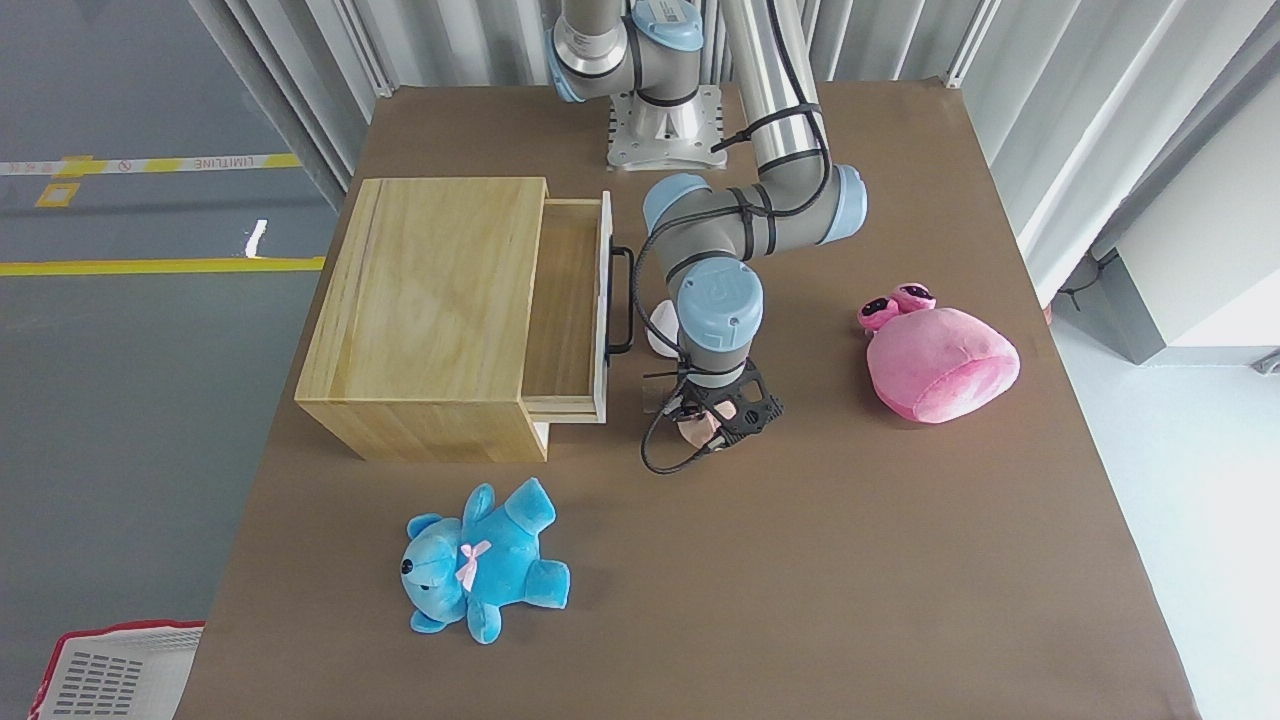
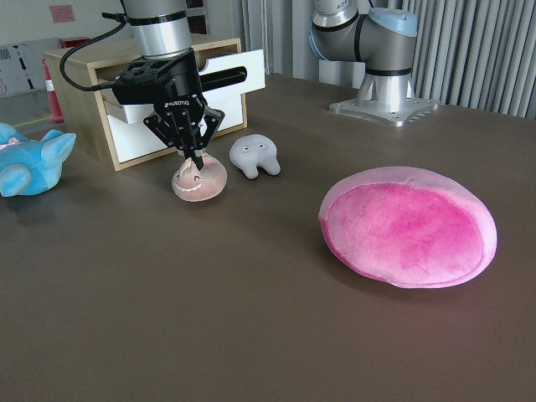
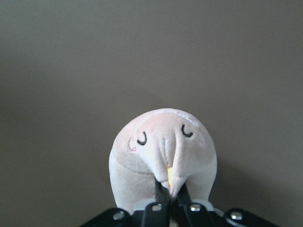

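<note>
In the wrist view my gripper is shut on a small pale pink plush toy (image 3: 165,139) with a stitched sleepy face, pinching its fabric. In the left view the gripper (image 2: 194,155) is low over that toy (image 2: 201,186), beside the drawer cabinet; in the front view it mostly hides the toy (image 1: 699,430). The wooden cabinet (image 1: 420,288) has its drawer (image 1: 566,288) pulled out. A small white plush (image 2: 253,155) sits behind the pink toy.
A blue teddy bear (image 1: 504,564) lies at the front left, a large pink plush (image 1: 936,366) at the right. My own arm (image 1: 660,150) stands at the back. The table (image 1: 864,564) is clear at the front right.
</note>
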